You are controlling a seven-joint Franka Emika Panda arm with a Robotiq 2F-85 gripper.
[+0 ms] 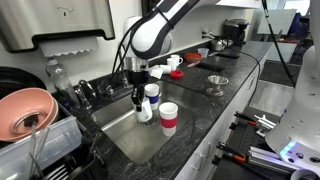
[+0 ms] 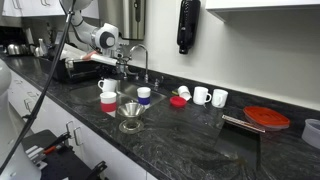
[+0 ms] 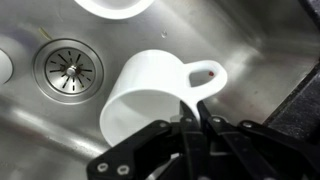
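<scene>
A plain white mug (image 3: 150,95) hangs over the metal sink (image 3: 215,140) in the wrist view. My gripper is shut on it, at the rim close to the handle (image 3: 206,80). The exact contact is partly hidden by the dark fingers. In exterior view 1 the mug (image 1: 145,109) shows below the gripper, above the basin and left of a red-and-white cup (image 1: 169,116). A blue-and-white cup (image 2: 144,95) stands at the sink's far end.
The drain (image 3: 69,72) lies beside the mug. A metal bowl (image 2: 130,115) stands on the counter. A dish rack with a pink bowl (image 1: 25,112) is on the left. White mugs (image 2: 201,95) line the wall, and a tall faucet (image 2: 143,55) rises behind the sink.
</scene>
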